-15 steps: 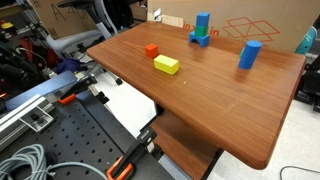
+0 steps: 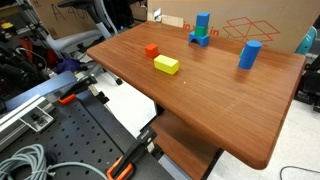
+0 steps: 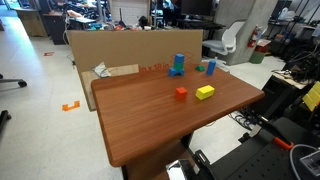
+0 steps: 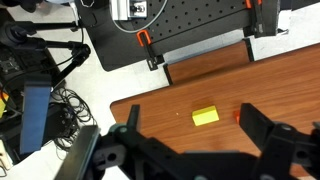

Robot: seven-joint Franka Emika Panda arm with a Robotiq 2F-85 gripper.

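Observation:
On the wooden table [image 2: 220,100], a yellow block [image 2: 166,65] lies near the edge, with a small red cube [image 2: 151,50] just beside it. Farther back, a stack of blue and green pieces [image 2: 202,28] stands upright. A blue cylinder [image 2: 250,55] stands apart from that stack, near the cardboard panel. In the wrist view my gripper looks down from well above the table, its dark fingers [image 4: 133,120] wide apart with nothing between them. Below it, the yellow block [image 4: 205,116] and the red cube [image 4: 238,117] show on the tabletop. Neither exterior view shows the gripper.
A tall cardboard panel [image 3: 140,55] closes off the back of the table. Beside the table's front runs a black perforated bench [image 2: 65,135] with orange-handled clamps [image 2: 124,172]. Much of the tabletop is bare.

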